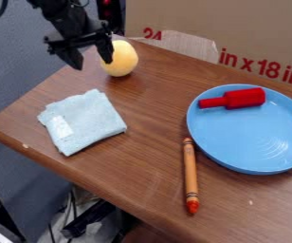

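My black gripper (90,53) hangs at the upper left, just left of a pale yellow round object (120,61) on the wooden table, its fingers apart with nothing visible between them. A folded light blue cloth (82,121) lies on the left of the table. On the right is a blue plate (250,144) holding a red cylindrical object with a handle (243,97). An orange crayon-shaped stick (191,176) lies left of the plate, pointing toward the front edge.
A large cardboard box (225,38) stands behind the table, with a clear plastic item near its base. The middle of the table (149,114) is clear. The table's left edge drops to a grey surface.
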